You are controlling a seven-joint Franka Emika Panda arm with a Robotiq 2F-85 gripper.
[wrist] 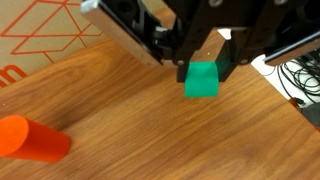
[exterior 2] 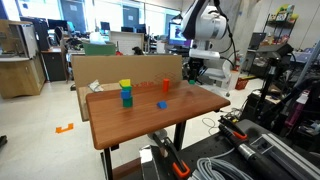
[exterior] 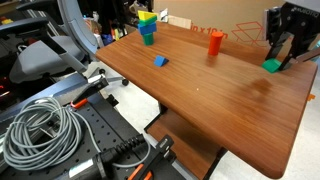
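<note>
A green block [wrist: 201, 79] is held between the fingertips of my gripper, which is shut on it. In exterior view 1 the green block [exterior: 271, 65] hangs low at the table's far right, just under my gripper [exterior: 276, 58]. Whether its underside touches the wood cannot be told. An orange-red cylinder [exterior: 215, 42] stands upright some way to the left of it. A stack of blocks [exterior: 148, 28], yellow, blue and green, rises at the table's far left. One blue block [exterior: 160, 61] lies alone in front of that stack.
The wooden table [exterior: 215, 105] is bare through its middle and front. A cardboard panel [exterior 2: 120, 68] stands along its back side. Coiled grey cable [exterior: 45, 135] lies off the table at the front left.
</note>
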